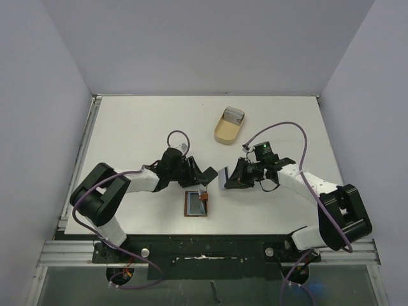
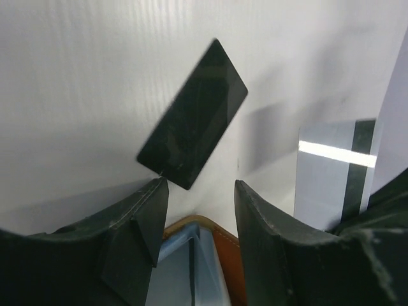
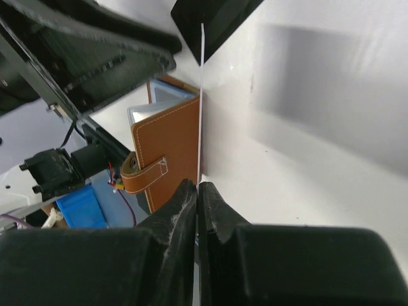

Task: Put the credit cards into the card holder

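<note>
A black card [image 2: 197, 111] lies on the white table, just past the fingertips of my left gripper. That gripper stands open, the gap between its fingers empty. My right gripper is shut on a pale card with a black stripe [image 1: 222, 177]. This card is seen edge-on in the right wrist view and is held up to the right of the black card. The brown card holder [image 1: 187, 204] rests open near the table's front, below both grippers. Its strap side [image 3: 169, 159] and grey-blue inside show in the right wrist view.
Farther back is a tan open box [image 1: 226, 132] with a grey piece [image 1: 234, 115] at its upper end. Free white table [image 1: 140, 121] lies left of the box and at the right front. The two grippers stand close together.
</note>
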